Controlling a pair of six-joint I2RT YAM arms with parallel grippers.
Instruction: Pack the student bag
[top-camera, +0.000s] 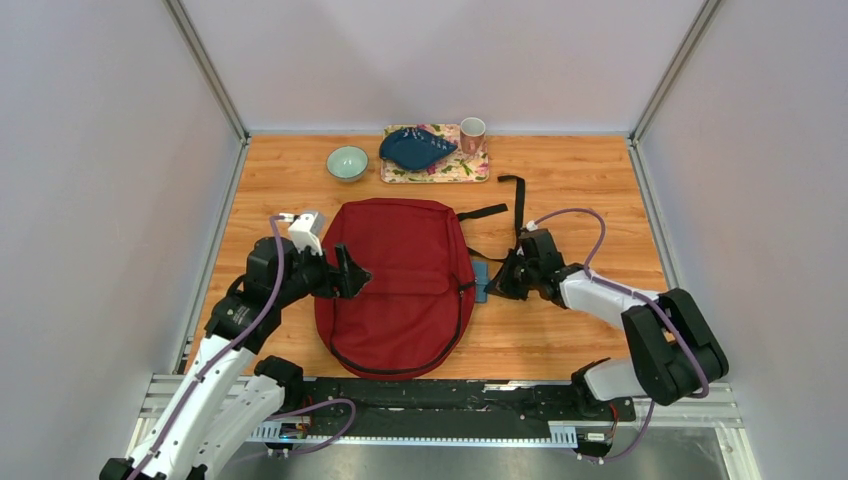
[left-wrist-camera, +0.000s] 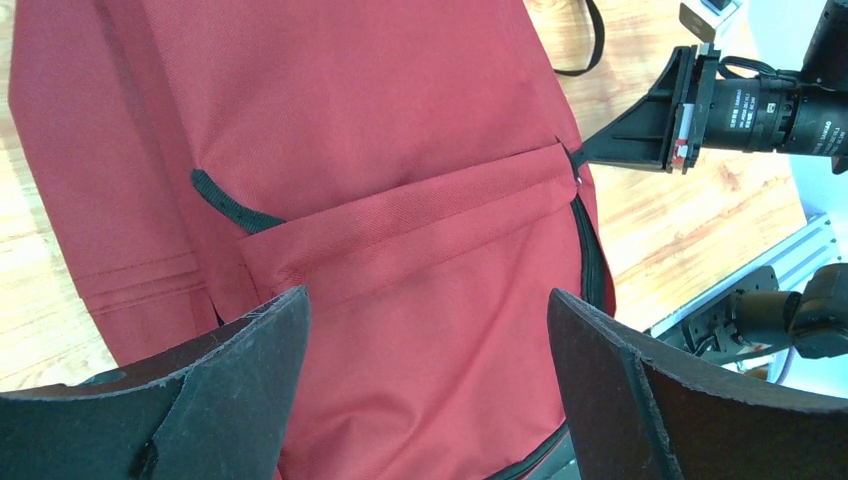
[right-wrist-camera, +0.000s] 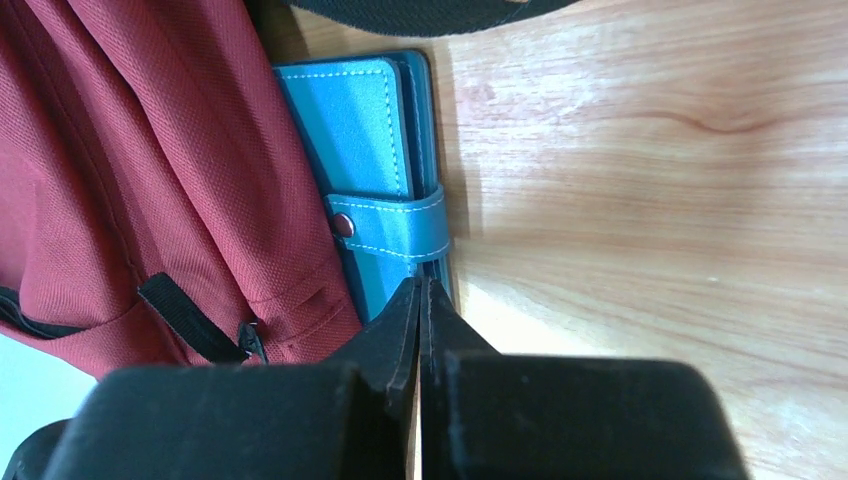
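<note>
The red backpack (top-camera: 395, 325) lies flat in the middle of the table. Along its right side is the blue notebook (right-wrist-camera: 365, 140), partly under the bag's edge, its snap strap facing up. My right gripper is shut with its tips together at the notebook's near end; the notebook lies outside the fingers. From above, that gripper and the bag leave only a strip of notebook showing. Over the bag, my left gripper stands open with nothing between its fingers. Red fabric and the dark zipper (left-wrist-camera: 592, 255) fill the space beneath it.
At the back stands a floral tray (top-camera: 445, 172) bearing a dark blue pouch (top-camera: 416, 148) and a pink cup (top-camera: 472, 136). A green bowl (top-camera: 347, 163) is left of it. Black straps (top-camera: 519, 205) trail right of the bag. The table's right side is clear.
</note>
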